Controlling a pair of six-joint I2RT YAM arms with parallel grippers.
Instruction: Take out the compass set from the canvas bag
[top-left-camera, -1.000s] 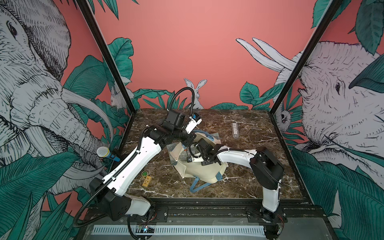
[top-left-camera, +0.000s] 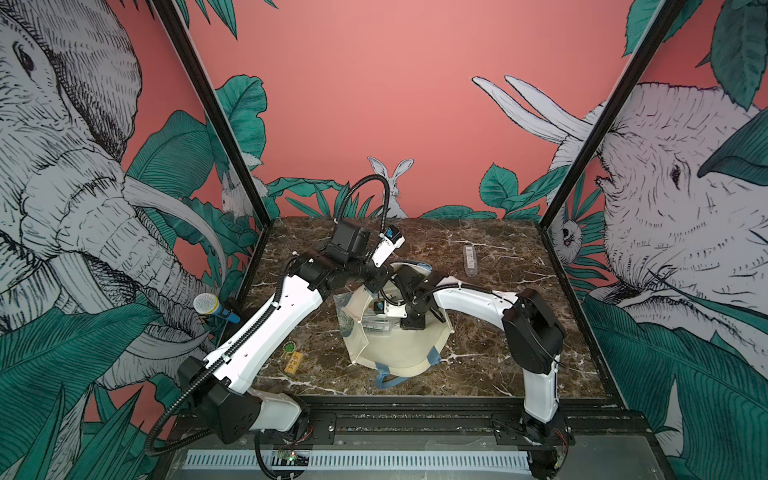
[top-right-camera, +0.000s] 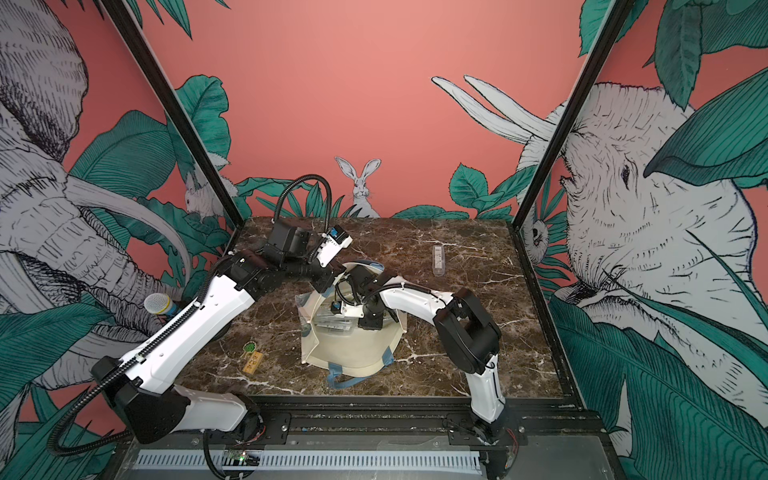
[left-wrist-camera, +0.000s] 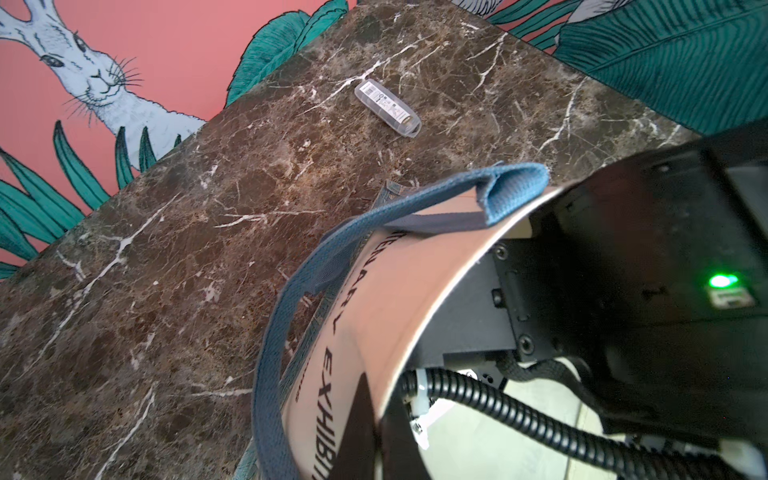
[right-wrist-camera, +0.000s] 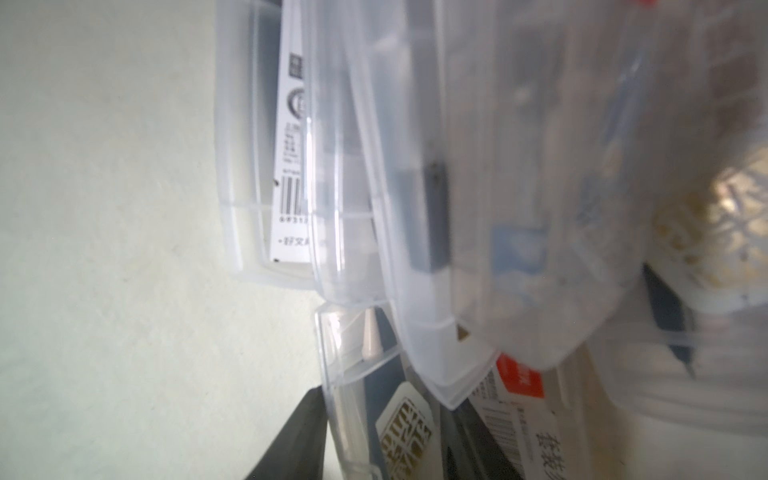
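The cream canvas bag (top-left-camera: 396, 356) with blue straps stands mouth up near the table's middle. At its far rim (left-wrist-camera: 448, 284), my left gripper is shut with the thin canvas edge pinched between its fingertips. My right gripper is down inside the bag, its fingers on either side of the end of a clear case (right-wrist-camera: 376, 404); whether they press on it I cannot tell. Other clear plastic cases (right-wrist-camera: 496, 200) crowd above and beside it, some overlapping. Which of these is the compass set does not show clearly.
A slim clear case (top-left-camera: 470, 260) lies on the marble table behind and right of the bag. A small yellow block (top-left-camera: 293, 362) and a green item (top-left-camera: 289, 348) lie front left. Table right of the bag is clear beyond the right arm.
The right gripper has shifted a little inside the bag. The bag's front and its front strap have moved and changed shape. The left arm stays in place.
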